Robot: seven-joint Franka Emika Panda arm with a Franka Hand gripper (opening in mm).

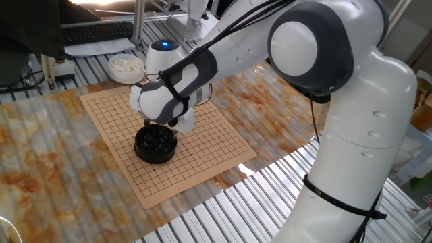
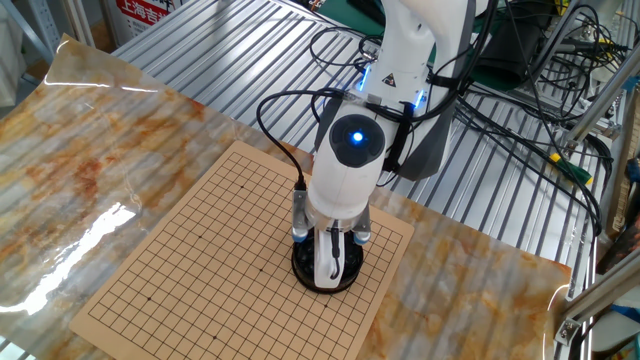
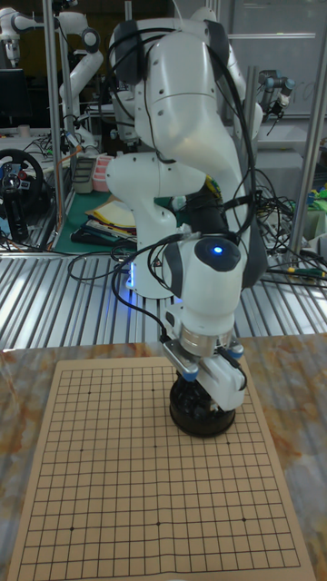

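A round black bowl (image 1: 156, 152) filled with black stones rests on the wooden grid board (image 1: 209, 154). My gripper (image 1: 160, 129) points down at this bowl, its fingers spread wide apart near opposite sides of the rim. Exterior view 2 has the gripper (image 2: 331, 238) over the far part of the bowl (image 2: 350, 276), and a white housing covers the bowl's middle. Whether the fingertips touch the rim cannot be made out. In exterior view 3 the bowl (image 3: 202, 420) sits on the board (image 3: 97, 465), partly behind the gripper (image 3: 212, 366).
Behind the board stands a clear container of white stones (image 1: 127, 68). A keyboard (image 1: 98, 33) lies farther back. Most of the board is bare, and the marbled mat (image 1: 54, 158) has free room at the left.
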